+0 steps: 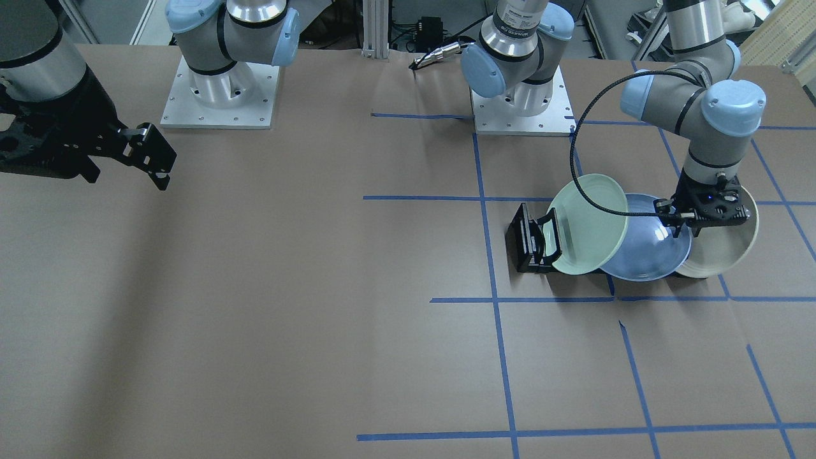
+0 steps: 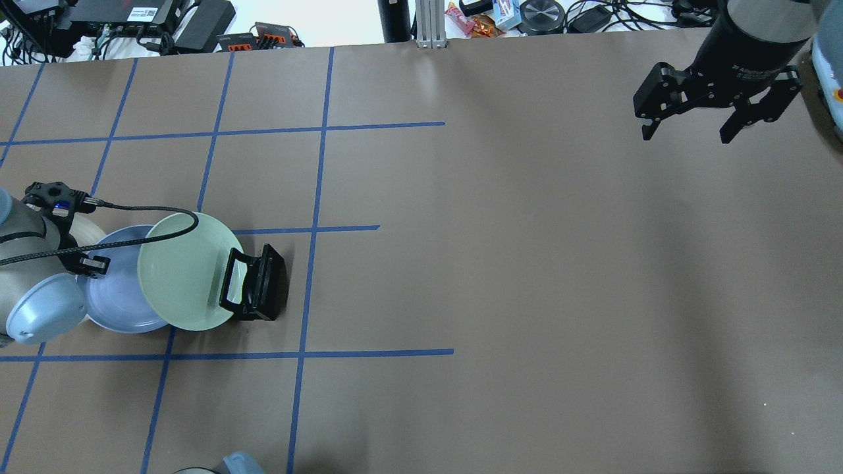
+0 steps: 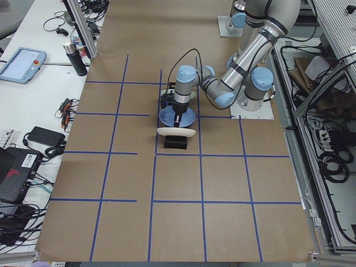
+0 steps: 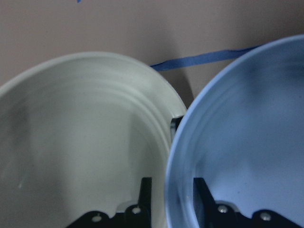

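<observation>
A black dish rack [image 1: 524,241] holds three plates: a pale green plate [image 1: 581,237], a blue plate [image 1: 639,256] in the middle and a white plate [image 1: 723,248]. My gripper is down at the blue plate's near rim, its two fingers apart, one over the white plate and one over the blue plate [image 4: 256,128], with the blue rim between them. Whether the fingers touch the rim is not clear.
A second arm's black gripper [image 2: 711,95] hangs at the other side of the table. Other arm bases stand along the back edge. The taped tabletop [image 1: 306,306] around the rack is mostly bare.
</observation>
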